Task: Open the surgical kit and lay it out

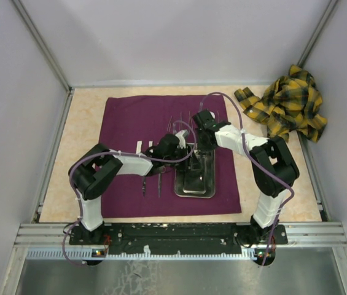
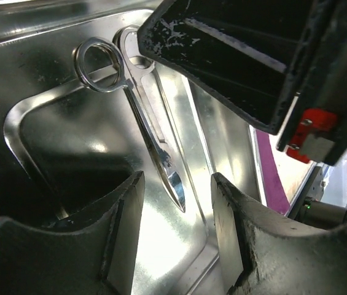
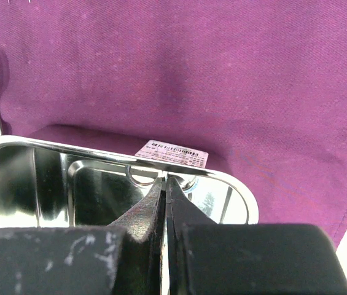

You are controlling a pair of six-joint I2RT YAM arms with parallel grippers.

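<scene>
A steel tray (image 1: 194, 192) rests on the purple cloth (image 1: 130, 203), with both arms over it. In the left wrist view, scissor-like instruments (image 2: 101, 83) lie inside it, and my left gripper hovers over their pointed end, fingers apart with nothing between. My right gripper is shut at the tray's far rim (image 3: 87, 150), beside a printed label (image 3: 170, 152); whether anything thin is between its fingers cannot be seen.
Several instruments (image 1: 159, 187) lie in rows on the cloth left of and behind the tray. A crumpled yellow plaid cloth (image 1: 290, 101) is at the back right. The cloth's back left is otherwise clear.
</scene>
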